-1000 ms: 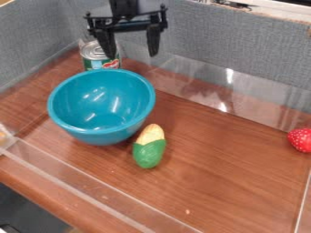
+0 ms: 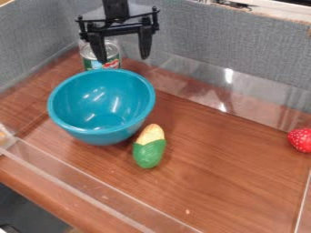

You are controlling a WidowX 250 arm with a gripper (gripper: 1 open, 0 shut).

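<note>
My black gripper (image 2: 123,51) hangs open at the top, above and behind the teal bowl (image 2: 101,106), its fingers on either side over a silver can (image 2: 100,55) with a green and red label, which it partly hides. The bowl is empty and upright on the wooden surface. A toy corn (image 2: 149,146), yellow on top with a green husk, lies just right and in front of the bowl. A red strawberry (image 2: 300,140) sits at the right edge.
Grey fabric walls (image 2: 231,55) with clear plastic strips bound the back and left of the wooden floor. The middle and front right of the floor are clear.
My gripper has shifted slightly down and to the left compared with a second ago. The objects have not moved.
</note>
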